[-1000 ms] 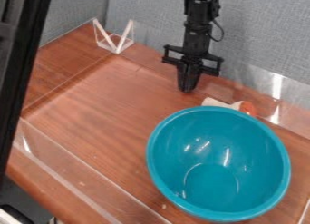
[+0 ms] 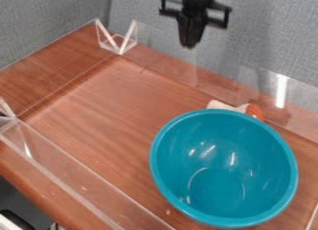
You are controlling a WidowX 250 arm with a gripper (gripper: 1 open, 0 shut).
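My black gripper [image 2: 192, 32] is at the top centre of the camera view, raised high over the back edge of the wooden tabletop. It is shut, with nothing visible between its fingers. A large teal bowl [image 2: 224, 169] sits at the front right of the table. Behind the bowl lies a small pale object [image 2: 226, 107] with a red round part [image 2: 254, 112], partly hidden by the bowl's rim.
A clear plastic bracket [image 2: 117, 38] stands at the back left corner. Clear plastic strips run along the table's edges, with grey walls behind. The middle and left of the wooden surface [image 2: 93, 113] are clear.
My gripper has risen from near the tabletop to the top of the view. The dark arm part at the left edge has gone from view. The bowl is unmoved.
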